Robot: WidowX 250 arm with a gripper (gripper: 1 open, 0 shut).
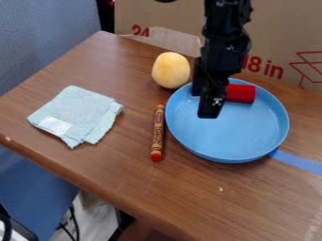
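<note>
My gripper (209,97) hangs over the left half of a blue plate (232,136), its black fingers low, in front of and partly hiding a red block (240,92) that lies on the plate toward the back. I cannot tell whether anything is between the fingers. A yellow rounded object (170,69) stands behind the plate to the left. An orange-brown crayon-like stick with a red end (158,132) lies just left of the plate.
A folded light blue cloth (74,115) lies on the left of the wooden table (101,188). A cardboard box (287,38) stands at the back. A blue strip (300,162) runs right of the plate. The table's left edge borders blue fabric.
</note>
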